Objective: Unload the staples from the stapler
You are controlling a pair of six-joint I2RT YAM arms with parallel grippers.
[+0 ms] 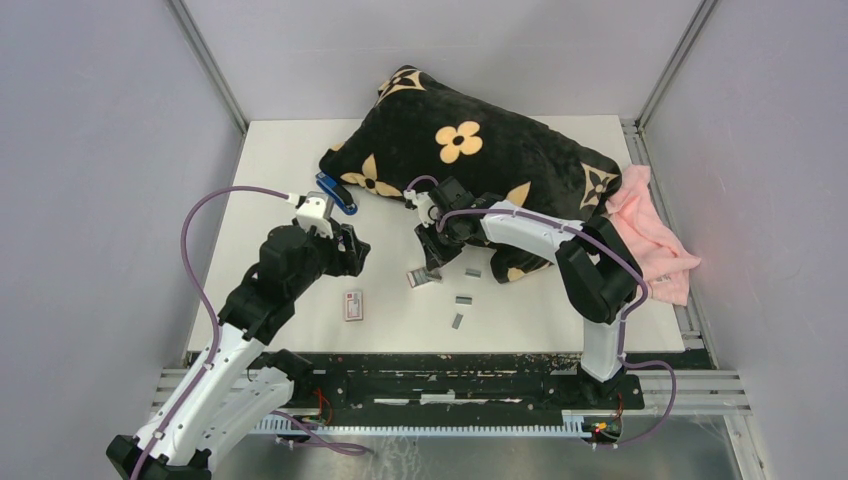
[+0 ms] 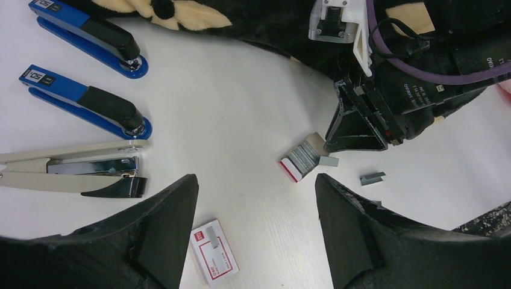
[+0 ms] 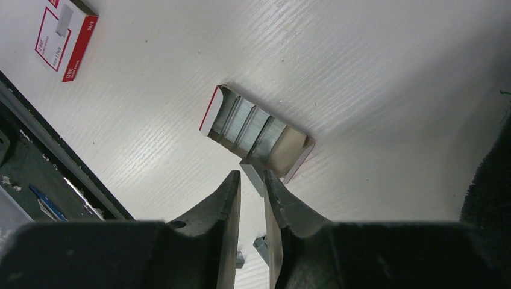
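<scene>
An open staple box [image 3: 241,126] holds several rows of staples and a bare slot at one end. A grey staple strip [image 3: 252,174] is at that end, at the tips of my right gripper, which is shut on it. My left gripper hangs open over the table. In the left wrist view, two blue staplers [image 2: 84,102] and a cream stapler [image 2: 72,186] lie at the left.
A closed staple box [image 1: 353,306] lies near the front edge. Loose strips [image 1: 464,300] lie right of the open box. A dark patterned cushion [image 1: 459,140] fills the back; a pink cloth [image 1: 655,240] is at the right.
</scene>
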